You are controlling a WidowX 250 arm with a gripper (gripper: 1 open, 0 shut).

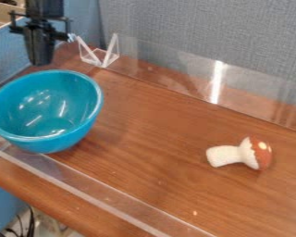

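Note:
A mushroom toy (240, 154) with a white stem and a red, spotted cap lies on its side on the right part of the wooden table (163, 139). A teal bowl (45, 116) stands at the left. My gripper (40, 57) is raised at the upper left, behind and above the bowl, far from the mushroom. It is dark and small here; nothing shows between its fingers, and it looks shut.
Clear plastic edging runs along the table's back and front left. A clear plastic bracket (99, 56) sits at the back left corner. The middle of the table is free.

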